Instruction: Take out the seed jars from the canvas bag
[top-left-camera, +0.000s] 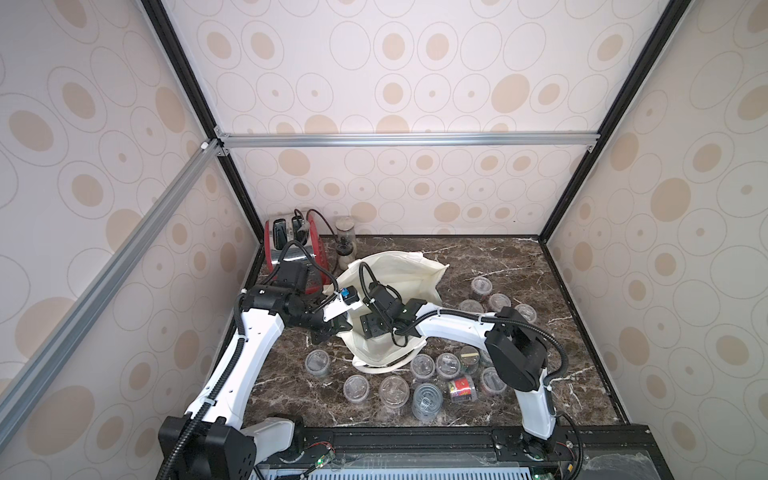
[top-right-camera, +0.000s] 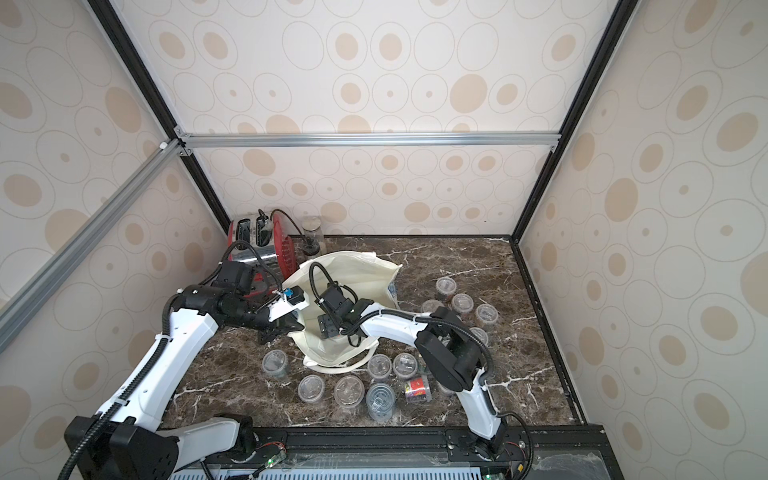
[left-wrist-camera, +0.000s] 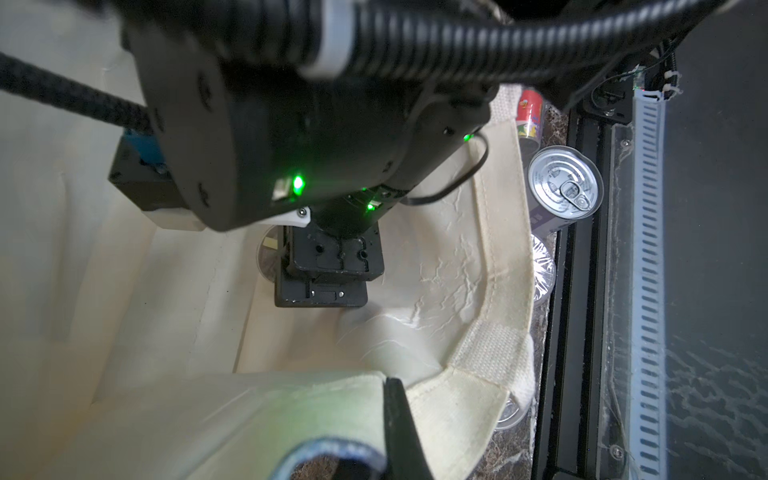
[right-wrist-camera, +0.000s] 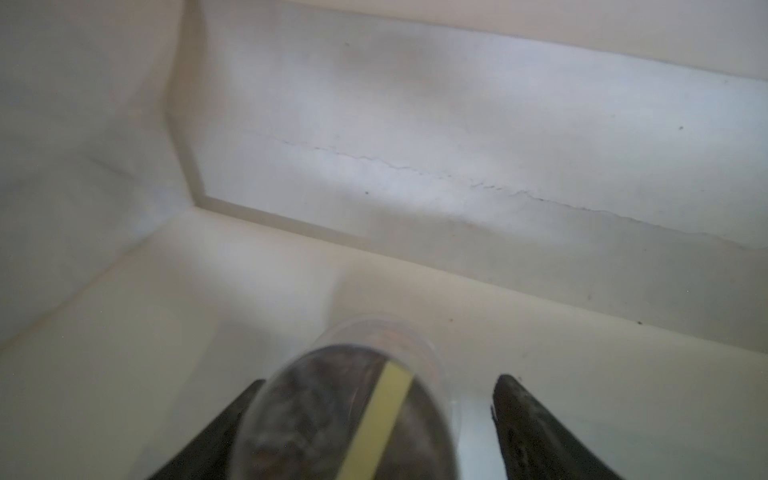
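The cream canvas bag (top-left-camera: 416, 280) stands open mid-table. My right gripper is down inside it, part open, its fingers either side of a clear jar (right-wrist-camera: 344, 424) with a dark top and yellow strip, on the bag's pale floor. Whether they touch it is unclear. My left gripper (top-left-camera: 334, 326) is at the bag's left rim, shut; in the left wrist view a dark finger meets the cream fabric, and what lies between its fingertips is hidden.
Many seed jars (top-left-camera: 393, 392) stand on the marble table in front of and right of the bag. A red toaster (top-left-camera: 316, 248) and a glass grinder (top-left-camera: 345, 236) are at the back left. The back right corner of the table is clear.
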